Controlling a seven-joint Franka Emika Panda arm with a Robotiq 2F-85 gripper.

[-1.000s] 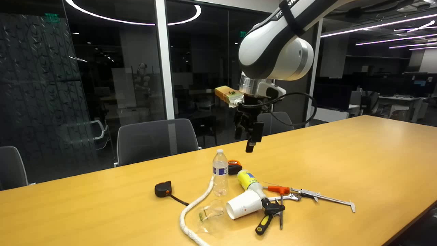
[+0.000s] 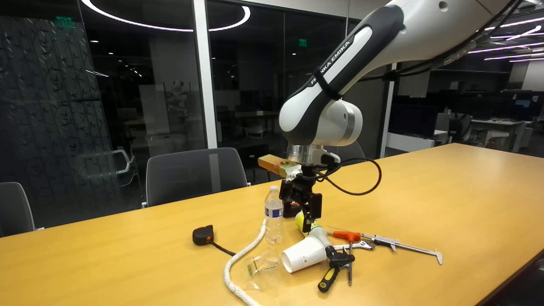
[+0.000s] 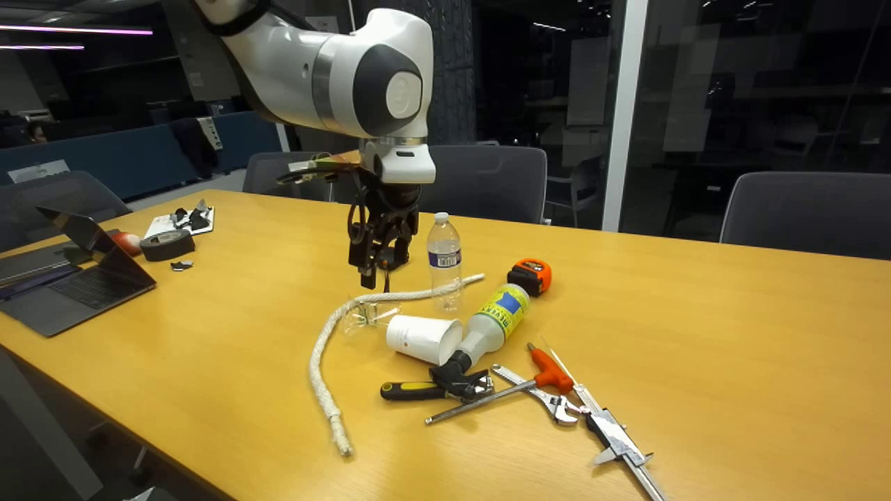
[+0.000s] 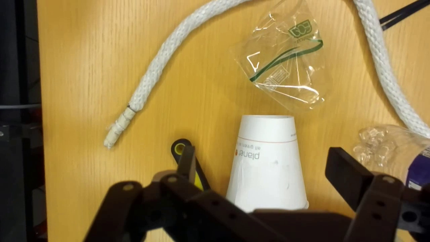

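My gripper [image 2: 299,210] hangs over the table with its fingers open, nothing held. A white paper cup [image 3: 423,338] lies on its side; in the wrist view the cup [image 4: 266,169] appears between the spread fingers, below them. Its lower end is hidden by the gripper there. Touching or close to the cup is a spray bottle [image 3: 498,316] with a yellow label, lying down. An upright clear water bottle [image 2: 274,216] stands near the gripper. A white rope [image 3: 321,359] curves around a crumpled clear plastic wrapper [image 4: 288,60].
A yellow-black handle [image 3: 411,391], an orange T-handled tool [image 3: 551,373], an adjustable wrench [image 3: 539,395] and a caliper [image 3: 614,434] lie close together. Tape measures [image 2: 202,235] [image 3: 531,275] sit nearby. A laptop [image 3: 96,275] stands far left in exterior view 2. The table's far right is free in exterior view 1.
The arm has come down and slightly left in exterior view 1, bringing the gripper from above the table's back edge to beside the water bottle. The objects on the table have not visibly moved.
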